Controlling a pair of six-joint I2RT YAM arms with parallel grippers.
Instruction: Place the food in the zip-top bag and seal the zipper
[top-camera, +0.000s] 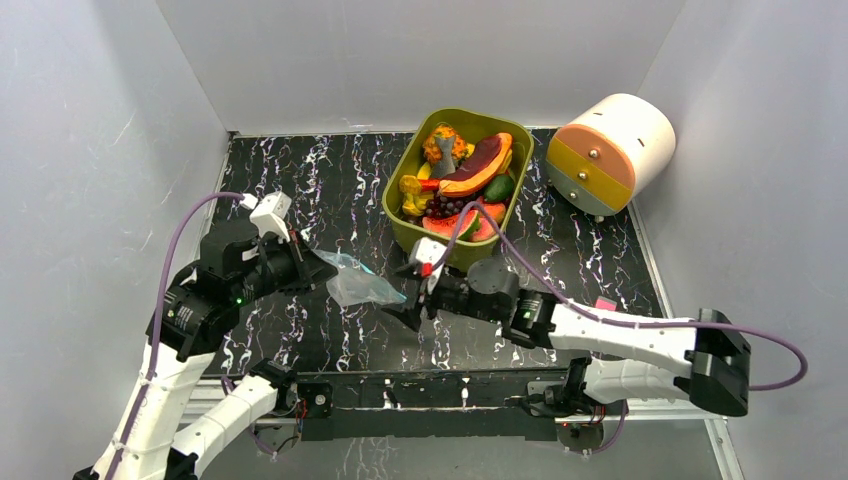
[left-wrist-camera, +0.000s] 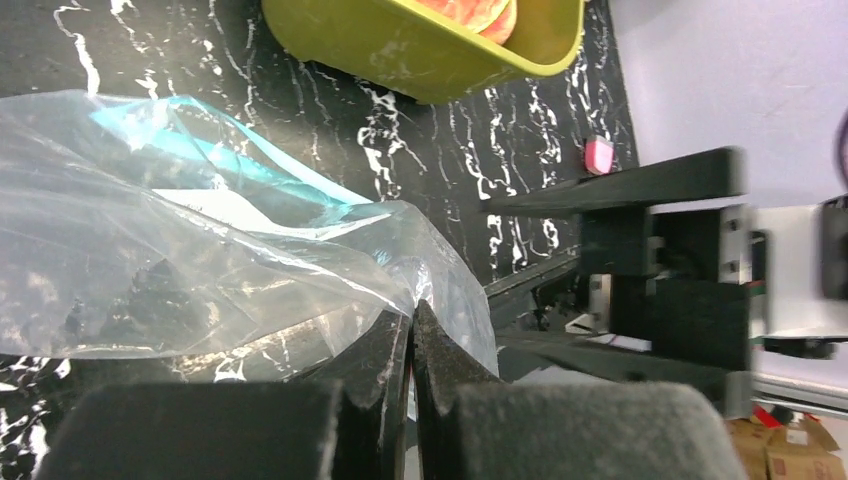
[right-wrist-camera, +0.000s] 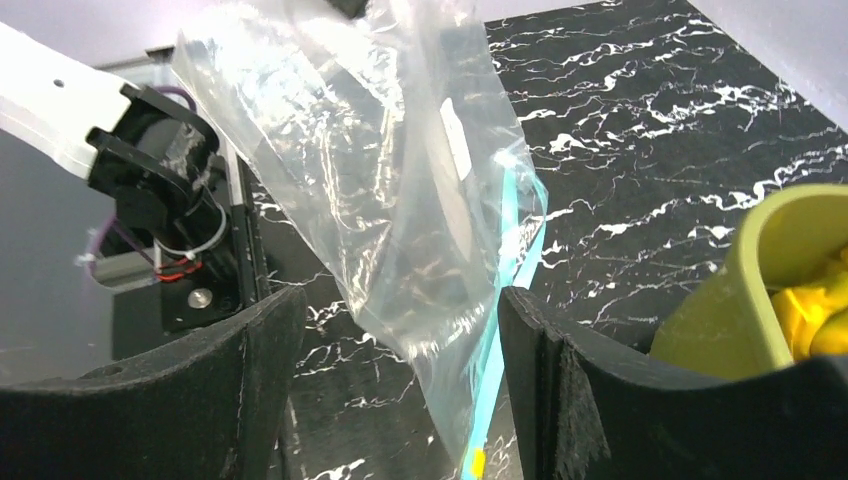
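Observation:
A clear zip top bag with a light blue zipper strip hangs in the air between both arms. My left gripper is shut on a gathered edge of the bag, as the left wrist view shows at its fingertips. My right gripper stands open around the bag's far end; in the right wrist view the bag's corner and zipper strip drop between its fingers. Whether those fingers touch the film cannot be told. Toy food, such as a papaya half and watermelon slices, lies in a green bin.
A cream drum-shaped cabinet with coloured drawers stands at the back right. A small pink block lies near the right edge. Walls close in the dark marbled table, whose back left is clear.

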